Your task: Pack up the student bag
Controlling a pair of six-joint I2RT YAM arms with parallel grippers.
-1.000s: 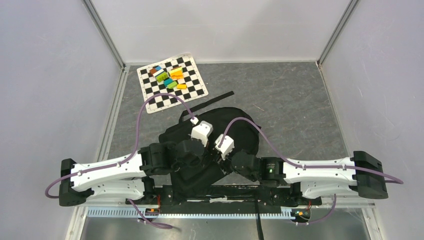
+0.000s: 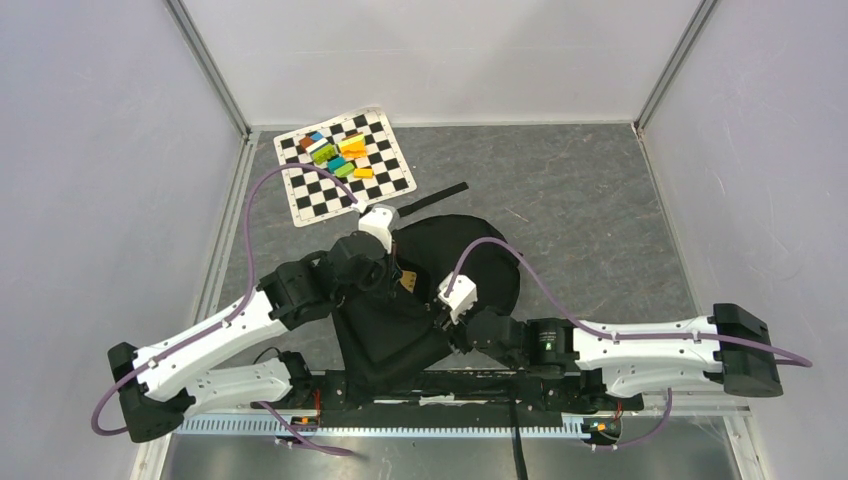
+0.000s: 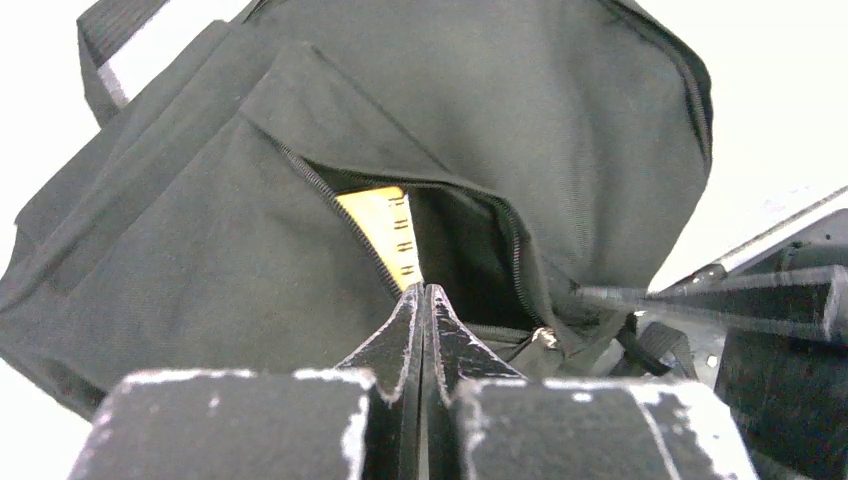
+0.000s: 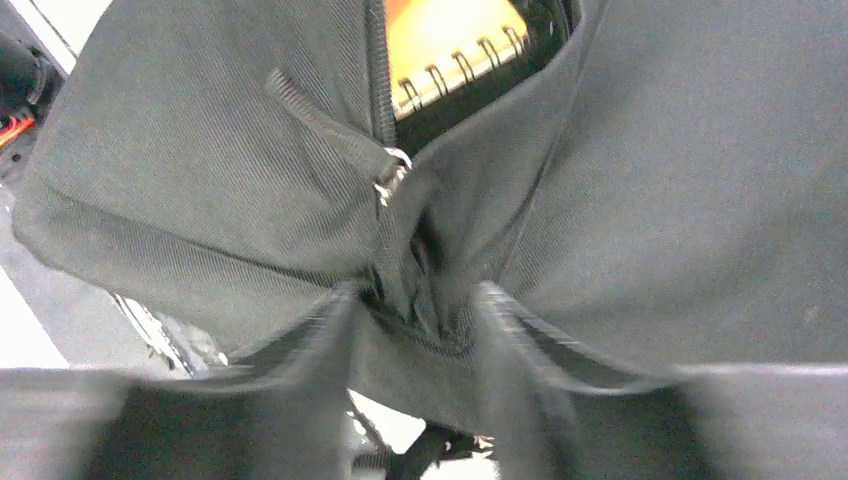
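Observation:
A black bag [image 2: 390, 340] lies on the grey floor, its zipped pocket gaping. A yellow spiral notebook shows inside it, also [image 4: 450, 40] in the right wrist view. My left gripper is shut, nothing visible between its fingers, above the opening. My right gripper is low at the folded fabric near the zipper pull [image 4: 390, 170]; its blurred fingertips stand apart, and I cannot tell whether fabric lies between them.
A checkered board [image 2: 308, 205] with several coloured bricks sits at the back left. A black strap [image 2: 440, 195] extends behind the bag. The floor at the right is clear.
My left gripper has moved up and back toward the left, uncovering more of the pocket. The right arm has shifted slightly toward the front and right.

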